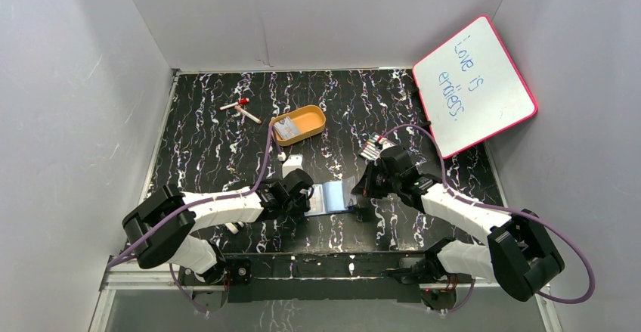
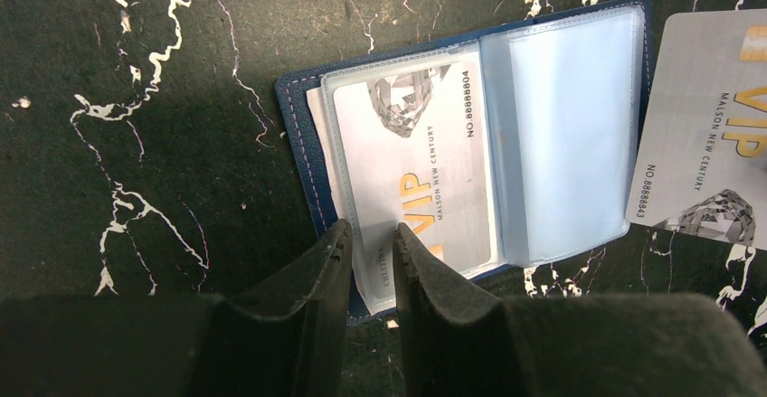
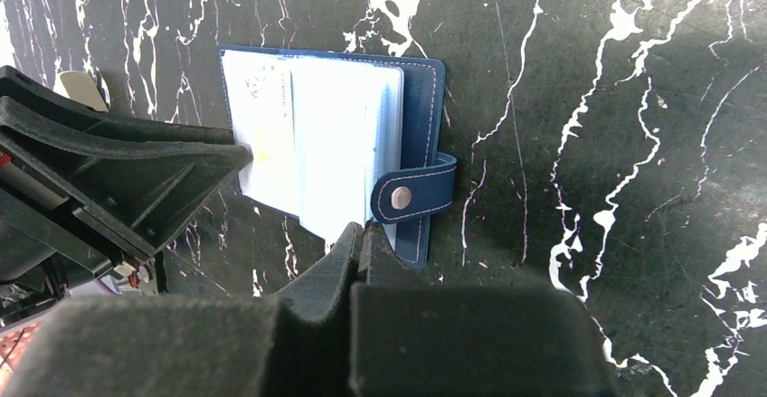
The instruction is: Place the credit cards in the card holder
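Observation:
An open dark blue card holder (image 1: pixel 332 196) lies on the marble table between the grippers. In the left wrist view a VIP card (image 2: pixel 434 180) sits under a clear sleeve, beside an empty sleeve (image 2: pixel 574 135); another VIP card (image 2: pixel 705 108) is at the right. My left gripper is at the holder's left edge, fingertips slightly apart; whether it grips the sleeve edge is unclear. My right gripper is shut at the holder's strap side (image 3: pixel 413 191); in that view white-lit pages hide detail, and anything between its tips is not clear.
An orange tray (image 1: pixel 310 120) with cards stands behind the holder. Markers (image 1: pixel 248 114) lie at the back left, more (image 1: pixel 372 147) behind the right arm. A whiteboard (image 1: pixel 472 90) leans at the right.

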